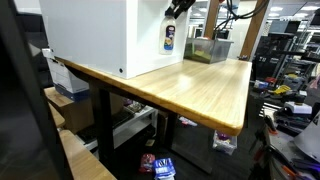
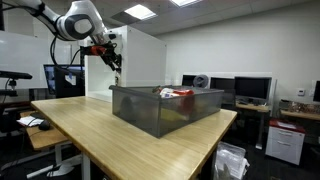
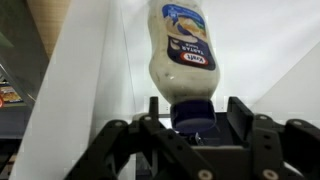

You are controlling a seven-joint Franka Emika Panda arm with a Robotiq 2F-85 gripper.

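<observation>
A clear squeeze bottle (image 1: 167,40) with a pale body, a blue-and-yellow label and a dark blue cap appears cap down in the wrist view against a white background. My gripper (image 1: 170,14) is right above it, at the cap end. In the wrist view the bottle (image 3: 185,55) points its cap toward me, and the cap lies between the dark fingers of my gripper. Whether the fingers touch the cap cannot be made out, nor whether the bottle's base rests on anything. In the second exterior view, the arm reaches down behind a grey bin.
The large white box (image 1: 90,35) stands on the wooden table (image 1: 190,90), close to the bottle. A grey bin (image 2: 150,112) with items inside occupies the table nearby. The table's front part is bare.
</observation>
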